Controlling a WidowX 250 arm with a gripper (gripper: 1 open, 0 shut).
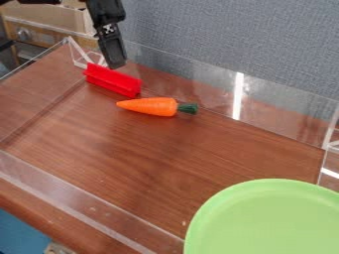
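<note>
My gripper (111, 55) hangs at the upper left, open, its dark fingers just above a red block-like roller (113, 81) lying on the wooden surface. An orange toy carrot (149, 105) with a green top lies a little to the right and in front of the red piece. A light green plate (263, 223) sits at the bottom right.
The wooden surface (146, 169) is edged by clear low walls, with a grey backdrop behind. The middle and front of the surface are otherwise clear. Boxes and other items stand beyond the far left edge.
</note>
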